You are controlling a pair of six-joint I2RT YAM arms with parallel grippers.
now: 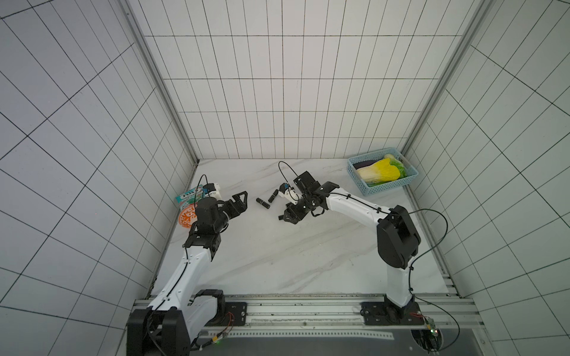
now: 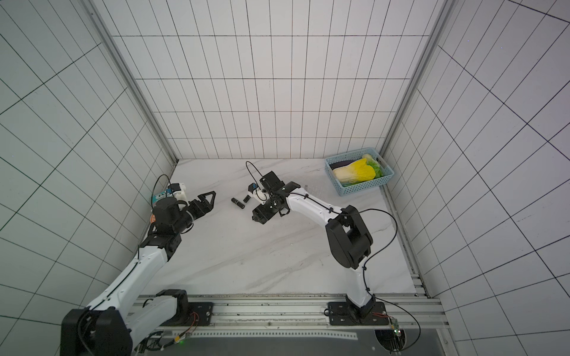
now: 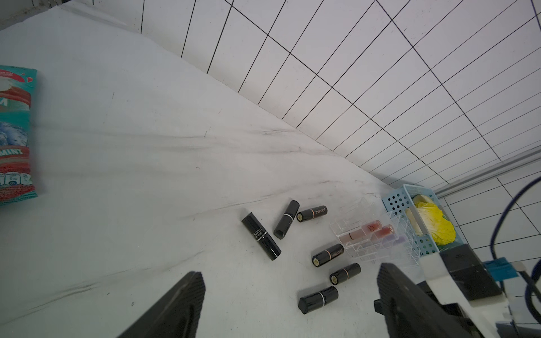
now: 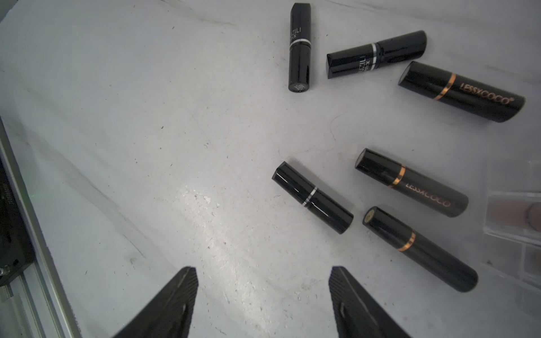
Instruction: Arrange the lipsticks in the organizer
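Note:
Several black lipsticks lie loose on the marble table, including a silver-banded one and gold-banded ones. The clear organizer stands beside them, holding lip products in pink shades. My right gripper hangs over the lipsticks, its fingers apart and nothing between them; it hides much of the group in the top left view. My left gripper is open and empty, raised to the left of the lipsticks.
A blue basket with vegetables stands at the back right. A teal packet and an orange item lie at the left. The front of the table is clear.

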